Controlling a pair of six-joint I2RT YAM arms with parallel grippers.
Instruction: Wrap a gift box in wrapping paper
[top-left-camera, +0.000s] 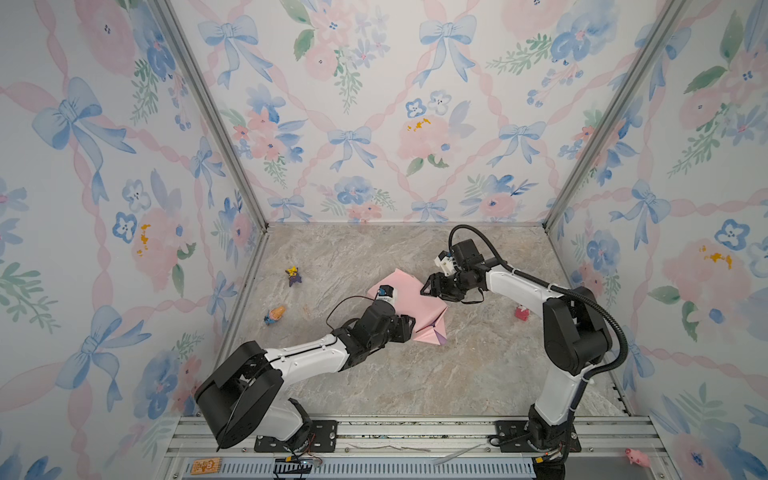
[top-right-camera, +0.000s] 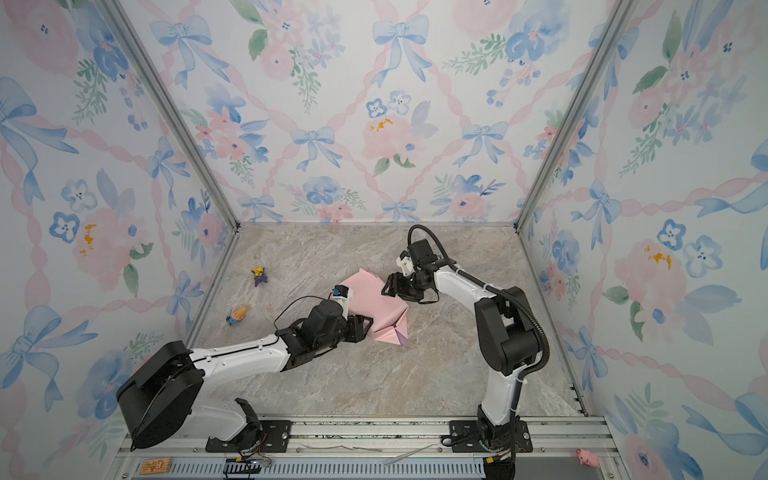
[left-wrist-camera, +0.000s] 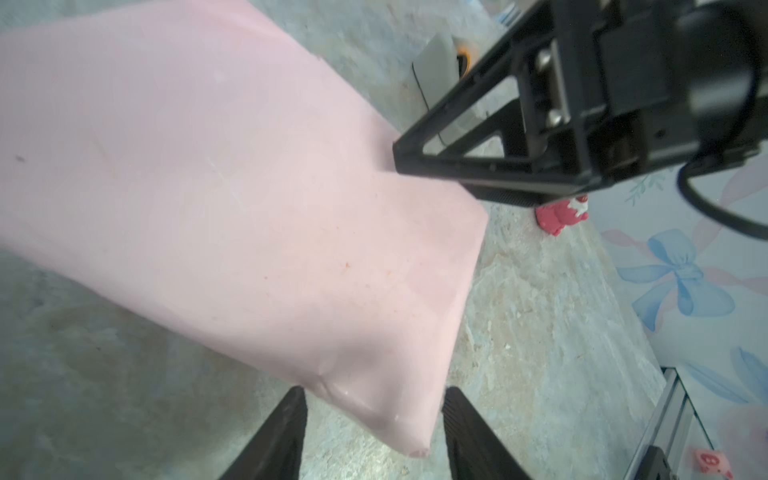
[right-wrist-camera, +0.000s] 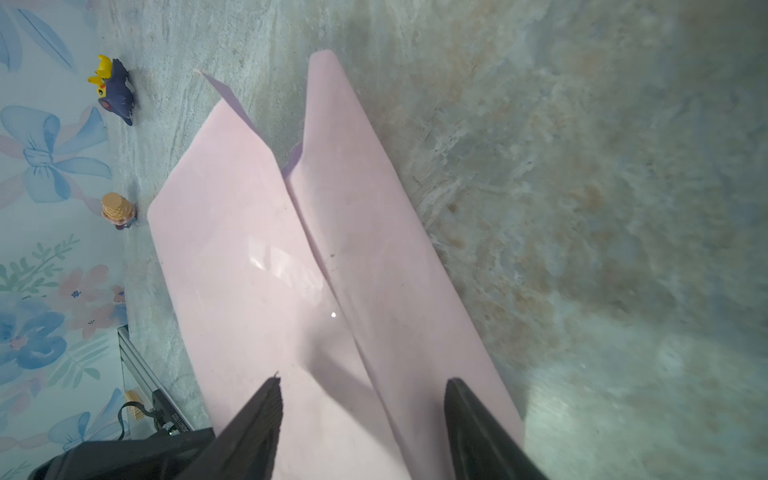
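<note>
The gift package (top-left-camera: 417, 301) in pale pink wrapping paper lies turned at an angle on the table; no bare box shows. Folded paper flaps (top-left-camera: 432, 334) with a purple inside stick out at its near end. My left gripper (top-left-camera: 405, 328) is open at the near left side. Its fingers (left-wrist-camera: 286, 432) stand apart, and in the left wrist view a paper tip (left-wrist-camera: 400, 428) shows in the space between them. At the package's far right side, my right gripper (top-left-camera: 437, 286) is open. A long paper seam (right-wrist-camera: 340, 312) runs below its fingers (right-wrist-camera: 264, 420); contact there I cannot tell.
Small toys stand at the left: a dark figure with yellow (top-left-camera: 293, 276) and an orange and blue one (top-left-camera: 274, 314). A red toy (top-left-camera: 521, 313) lies near the right arm. The table is clear in front of and behind the package.
</note>
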